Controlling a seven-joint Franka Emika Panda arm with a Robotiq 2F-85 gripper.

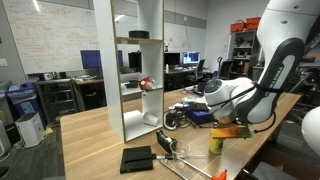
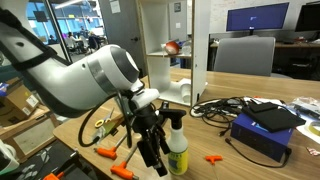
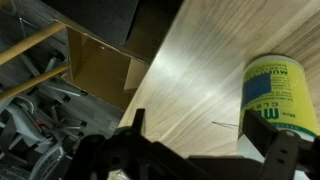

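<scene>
A white bottle with a yellow label (image 2: 178, 155) stands upright on the wooden table, in front of the white shelf. My gripper is open, its two dark fingers spread wide along the lower part of the wrist view. There the yellow label of the bottle (image 3: 278, 92) shows at the right, by the right finger (image 3: 262, 138), and the gap between the fingers shows bare table. In exterior view 1 the gripper partly covers the bottle (image 1: 215, 146). Whether finger and bottle touch, I cannot tell.
Beside the arm lie orange items (image 2: 122, 172), and a small red-orange piece (image 2: 213, 158) is right of the bottle. A blue box (image 2: 261, 136) and black cables occupy the right side. The white shelf (image 2: 157, 70) stands behind. Bare table (image 1: 90, 145) extends at left in exterior view 1.
</scene>
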